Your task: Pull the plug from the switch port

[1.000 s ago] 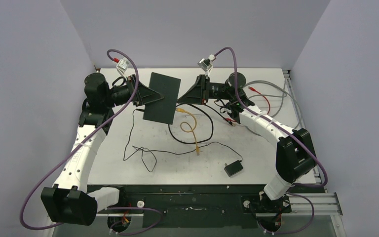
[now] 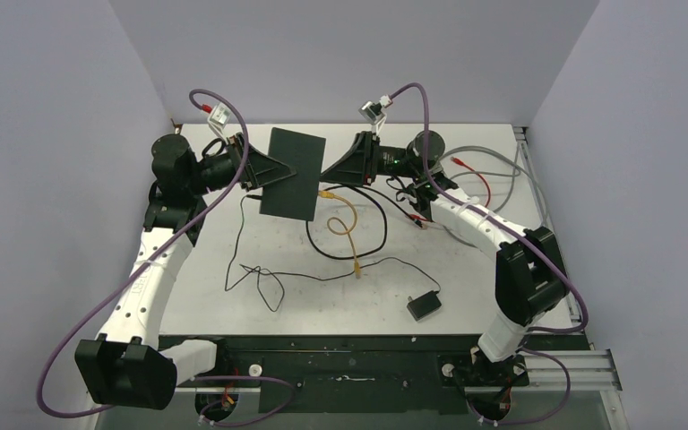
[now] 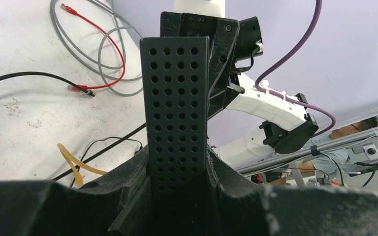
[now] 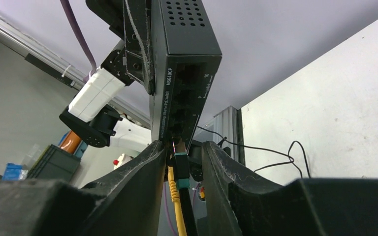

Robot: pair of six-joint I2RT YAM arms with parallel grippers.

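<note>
A dark network switch point(image 2: 293, 175) is held up over the table by my left gripper point(image 2: 285, 172), which is shut on its sides. In the left wrist view the perforated face of the switch point(image 3: 174, 113) fills the middle. A black cable's plug point(image 4: 181, 166) with teal bands sits at the lower port end of the switch in the right wrist view. My right gripper has its fingers on both sides of this plug, with a visible gap to the right finger. Beside the plug, a yellow cable point(image 4: 175, 196) hangs down.
On the table lie the black cable loop point(image 2: 385, 224), a black power adapter point(image 2: 424, 305) with its thin cord, and grey point(image 2: 537, 193) and red cables point(image 2: 477, 172) at the right. Bare table point(image 2: 322, 305) shows toward the front.
The switch and left gripper have shifted very slightly left. The right gripper stays near the switch's right edge, its arm shifting a little. The yellow cable has moved slightly.
</note>
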